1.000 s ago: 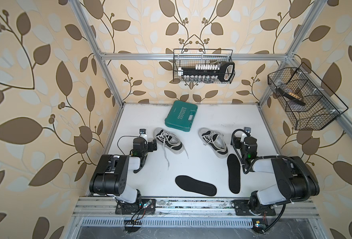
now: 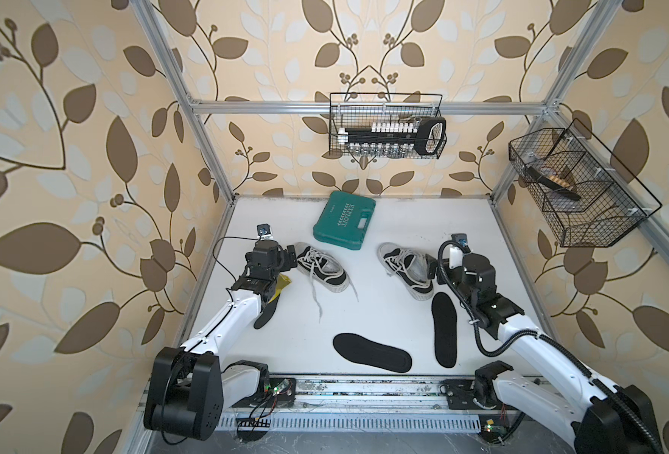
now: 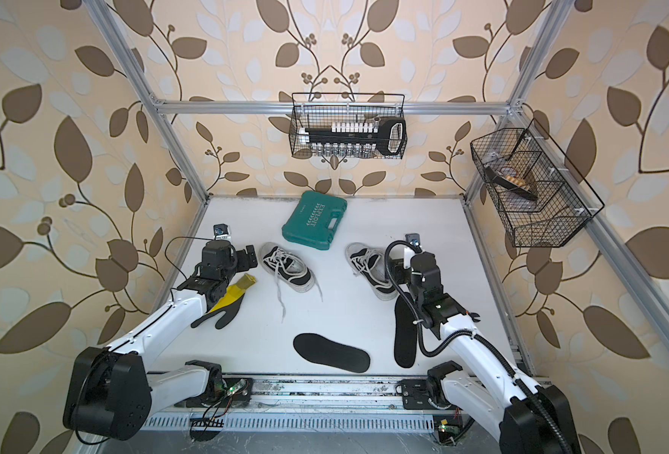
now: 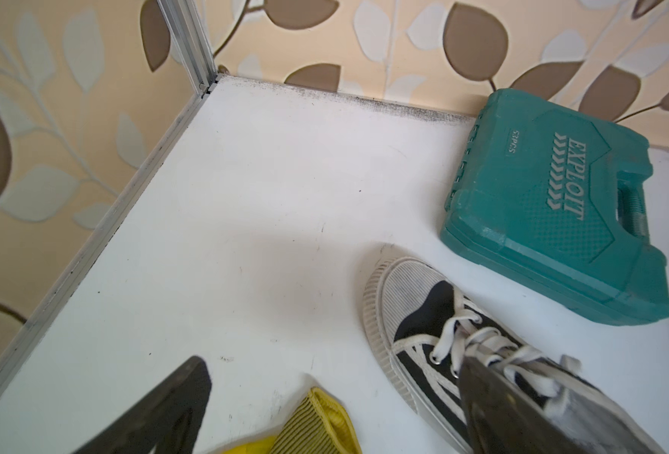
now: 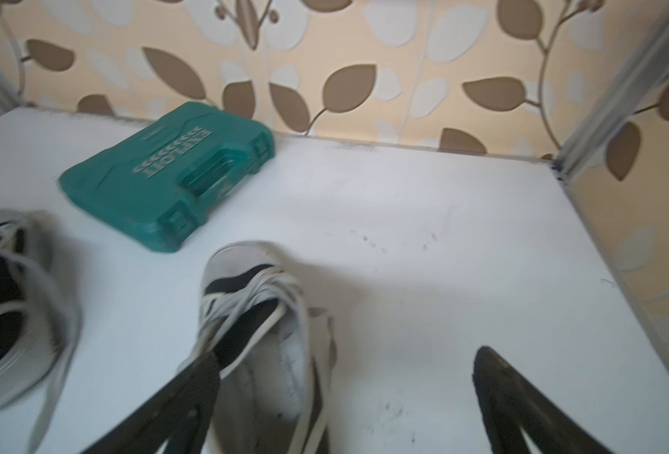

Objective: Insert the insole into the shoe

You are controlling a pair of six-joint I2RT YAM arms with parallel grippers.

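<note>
Two black-and-white sneakers lie on the white table [image 2: 364, 317], one at left [image 2: 319, 266] with loose laces, one at right [image 2: 404, 266]. One black insole [image 2: 372, 352] lies crosswise at the front middle, another [image 2: 445, 329] lengthwise at front right. My left gripper stands open above the table beside the left shoe's toe, nothing between its fingers. My right gripper is open behind the heel end of the right shoe [image 5: 259, 355], holding nothing.
A green case [image 2: 343, 219] lies at the back middle. A yellow-and-black item [image 3: 236, 291] lies under the left arm. Wire baskets hang on the back [image 2: 386, 140] and right [image 2: 584, 219]. The back-right table area is clear.
Both arms have stretched out from their folded pose; both grippers have risen and shifted slightly, the right one toward the right shoe. The shoes and insoles look unmoved.
</note>
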